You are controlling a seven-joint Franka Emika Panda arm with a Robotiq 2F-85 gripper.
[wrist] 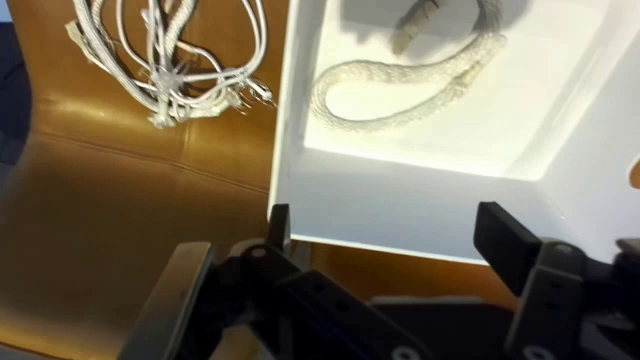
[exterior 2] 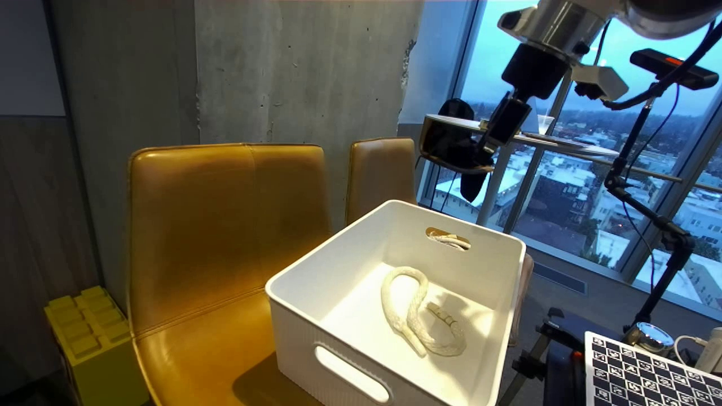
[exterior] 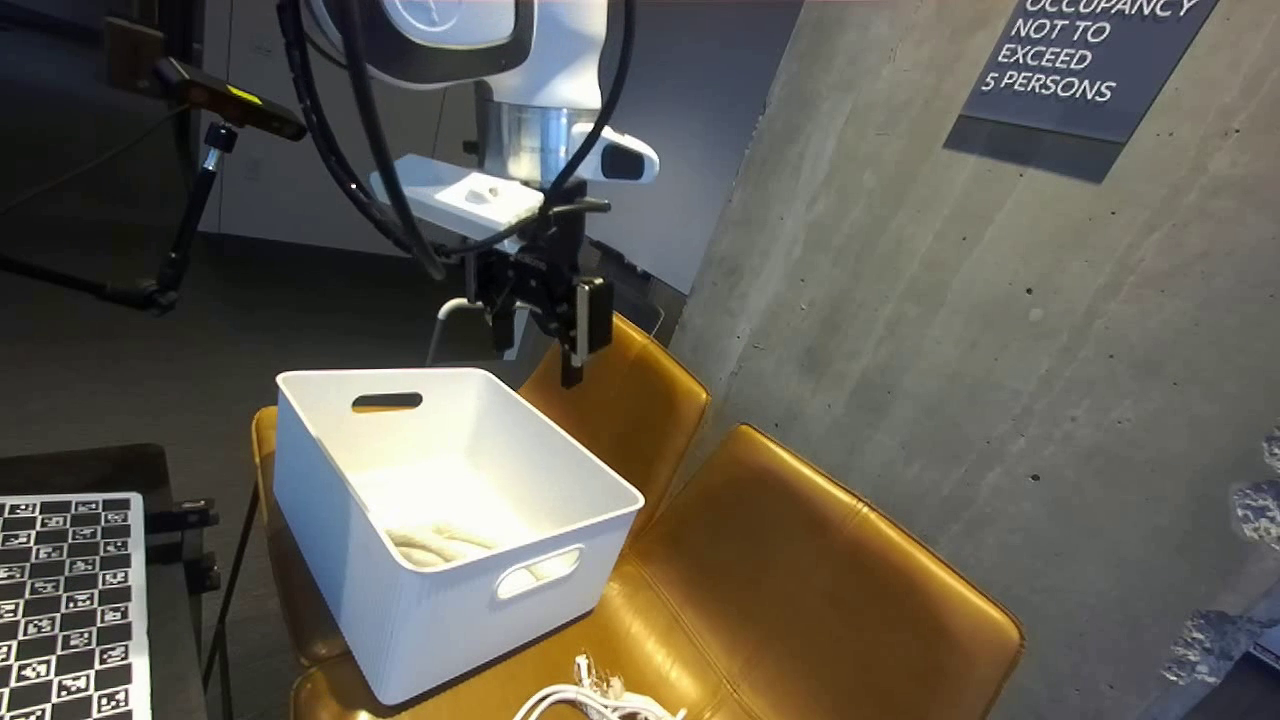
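Observation:
My gripper is open above the back edge of the white bin [wrist: 384, 198], with nothing between its fingers. In exterior view 1 the gripper [exterior: 537, 348] hangs clear above the bin's far side. A whitish braided cable [exterior 2: 389, 298] lies curled on the bin's floor, its loop well apart from the gripper. The wrist view shows the same braided cable [wrist: 414, 72] ahead of the fingers. Beside the bin, a bundle of white cables [wrist: 174, 90] rests on the brown chair seat.
The bin stands across brown leather chairs [exterior: 816, 564] by a concrete wall [exterior: 960, 300]. A checkered marker board [exterior: 66, 600] lies at the left in exterior view 1. A camera stand [exterior 2: 667, 243] rises by the window.

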